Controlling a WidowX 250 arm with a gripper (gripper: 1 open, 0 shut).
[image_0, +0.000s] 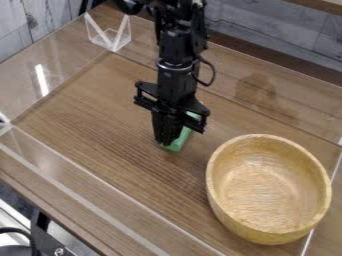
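My black gripper is low over the wooden table, near the middle of the view, with its fingers pointing down. It is at the left side of a small green object, which it partly hides. Whether anything is between the fingers is hard to see; they look close together.
A large tan bowl fills the lower right. Clear plastic pieces stand at the far top left and left edge. The table's left and middle parts are otherwise clear.
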